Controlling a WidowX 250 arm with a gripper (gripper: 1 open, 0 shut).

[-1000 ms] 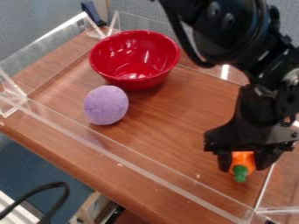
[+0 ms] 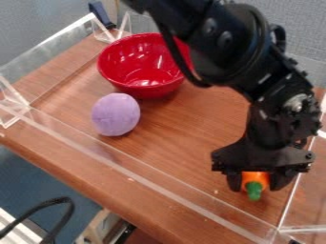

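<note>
My black gripper [image 2: 258,172] is low at the right side of the wooden table, its fingers around an orange toy carrot with a green top [image 2: 254,186]. Whether the fingers are closed tightly on it is hard to tell. A red bowl [image 2: 132,76] sits at the back left, partly behind my arm, and a light purple ball [image 2: 116,114] lies left of centre.
Clear plastic walls edge the wooden surface [image 2: 152,167]. The middle between ball and gripper is free. A black cable [image 2: 45,205] lies beyond the near left edge.
The upper arm has swung leftward, now covering part of the bowl's right side. The gripper has shifted slightly at the carrot, hiding a little more of it.
</note>
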